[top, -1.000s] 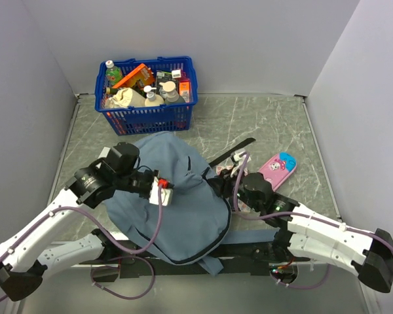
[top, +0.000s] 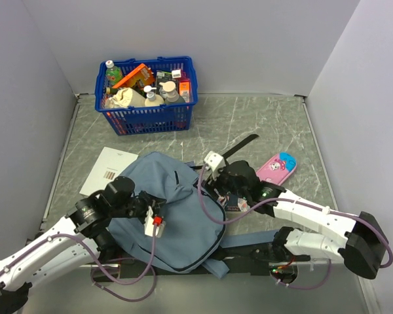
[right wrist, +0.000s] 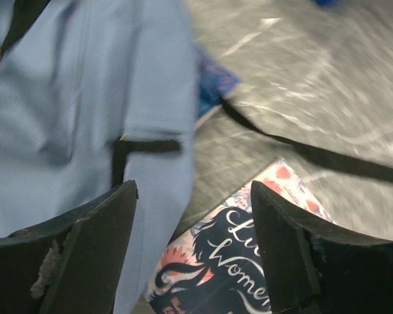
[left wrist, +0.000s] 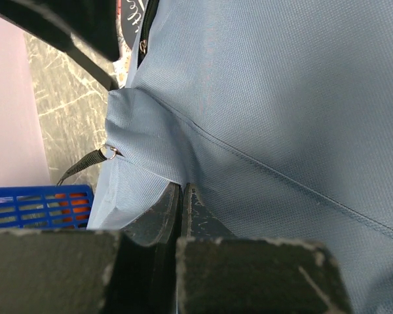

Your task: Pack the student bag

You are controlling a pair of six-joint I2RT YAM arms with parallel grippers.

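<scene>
The blue-grey student bag (top: 183, 226) lies flat across the front of the table. My left gripper is shut on a fold of its fabric, and the pinched cloth bunches up around the fingertips. Open and empty, my right gripper hangs over the bag's right side, where a short black strip shows on the cloth. Below it a book marked "Little Women" (right wrist: 229, 255) lies beside the bag. A pink pencil case (top: 277, 169) rests on the right. On the left lies a pale flat folder or laptop (top: 108, 167).
A blue basket (top: 147, 121) full of bottles and boxes stands at the back left. A black strap (top: 241, 145) stretches over the table behind the right gripper. Another bluish printed item (right wrist: 216, 82) peeks out by the bag's edge. The back right of the table is clear.
The left gripper has moved toward the front left. My right gripper went back and left over the bag's edge. The bag's cloth has shifted and creased.
</scene>
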